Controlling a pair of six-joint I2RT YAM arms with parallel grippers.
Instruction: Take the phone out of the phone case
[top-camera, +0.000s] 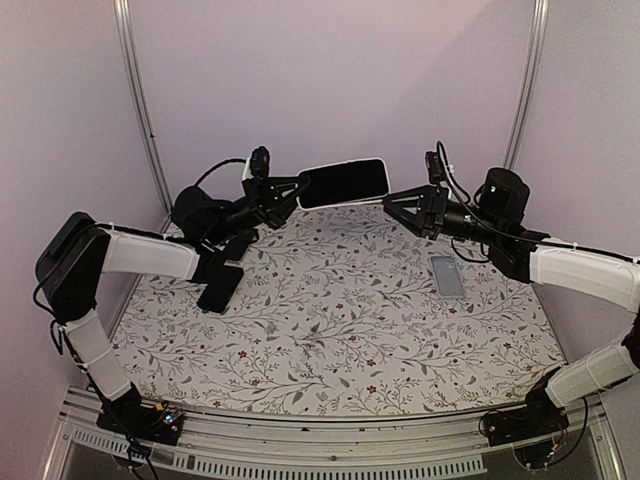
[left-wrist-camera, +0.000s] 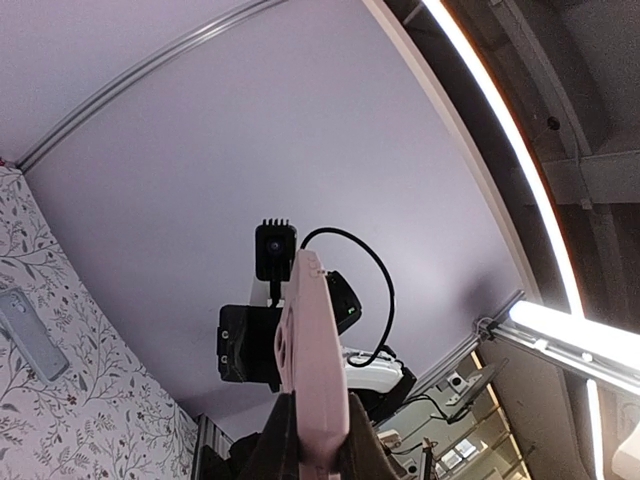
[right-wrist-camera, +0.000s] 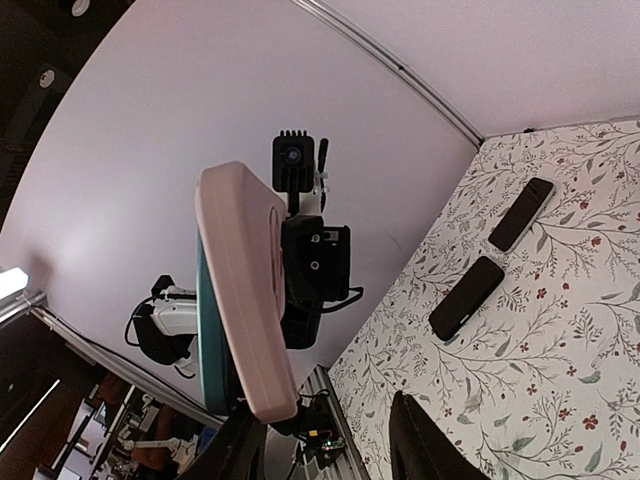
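A phone in a pale pink case (top-camera: 343, 184) is held up in the air, black screen showing in the top view. My left gripper (top-camera: 299, 188) is shut on one end of it; in the left wrist view the case (left-wrist-camera: 314, 360) rises edge-on from between the fingers. My right gripper (top-camera: 395, 206) is open just beside the other end. In the right wrist view the cased phone (right-wrist-camera: 245, 290) stands to the left, above its fingers.
Two black phones (right-wrist-camera: 467, 298) (right-wrist-camera: 521, 215) lie on the floral table (top-camera: 330, 330) at the left. A pale grey phone-like object (top-camera: 446, 277) lies at the right. The middle of the table is clear.
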